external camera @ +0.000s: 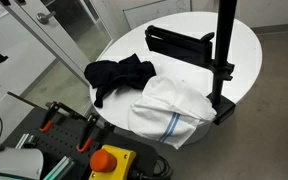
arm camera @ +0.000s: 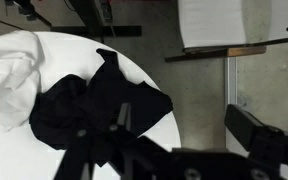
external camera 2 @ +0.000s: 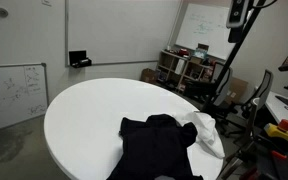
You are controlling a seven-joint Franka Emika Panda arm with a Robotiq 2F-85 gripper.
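Note:
A crumpled black cloth [external camera: 120, 75] lies on the round white table [external camera: 246, 62]. Beside it is a bunched white cloth [external camera: 171, 108] with blue stripes, close to the table's edge. From the other side, the black cloth [external camera 2: 156, 150] spreads near the front rim, and the white cloth [external camera 2: 206, 130] is partly hidden behind it. In the wrist view my gripper is open above the table's edge, its fingers well apart. The black cloth [arm camera: 79, 108] appears below and left of it, partly hidden by the left finger; the white cloth [arm camera: 9, 78] is farther left.
A black upright stand [external camera: 222, 55] with a crossbar rises at the table's edge beside the white cloth. A yellow box with a red button [external camera: 106, 163] sits on the dark bench. Much of the table's far side [external camera 2: 89, 108] is bare.

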